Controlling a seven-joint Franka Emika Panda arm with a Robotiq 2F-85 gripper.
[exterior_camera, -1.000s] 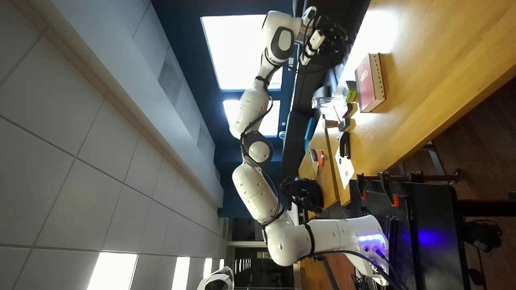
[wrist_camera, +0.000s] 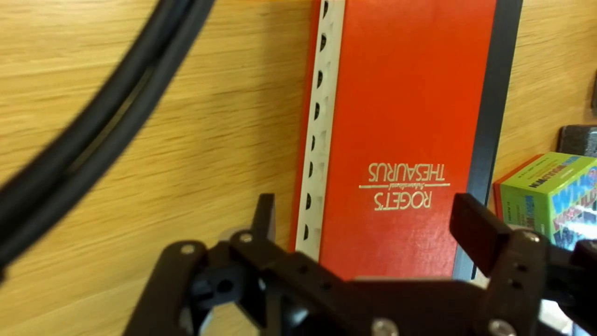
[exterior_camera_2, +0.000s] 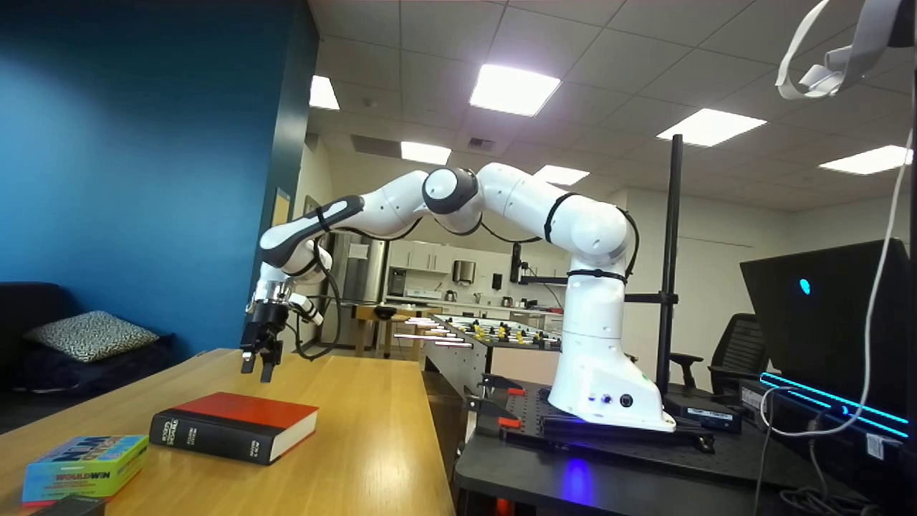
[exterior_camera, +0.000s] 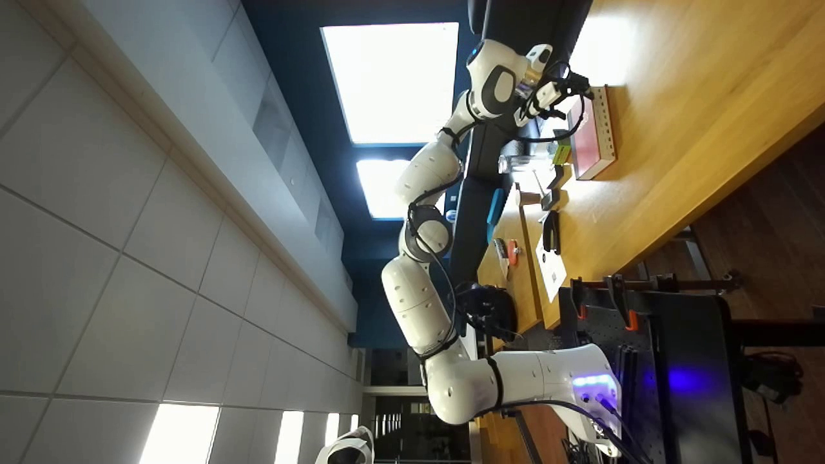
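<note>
A thick red book (wrist_camera: 408, 112) with a black spine lies flat on the wooden table, its cover reading Roget's Thesaurus. Exterior view 2 shows the same red book (exterior_camera_2: 245, 413) with its dark spine facing the camera. My gripper is open over one end of the book, one fingertip to each side of it in the wrist view. In exterior view 2 the gripper (exterior_camera_2: 258, 370) hangs above the table beyond the book, apart from it, with nothing between the fingers.
A small colourful box (exterior_camera_2: 86, 469) sits beside the book's spine. In exterior view 1, a clear bottle (exterior_camera: 518, 164), a black stapler-like object (exterior_camera: 550, 232) and white paper (exterior_camera: 550, 269) lie along the table. Bare table (exterior_camera_2: 361, 404) spreads to the right of the book.
My arm has come down toward the table, and the gripper is now much closer to the book. The book and other objects stay in place.
</note>
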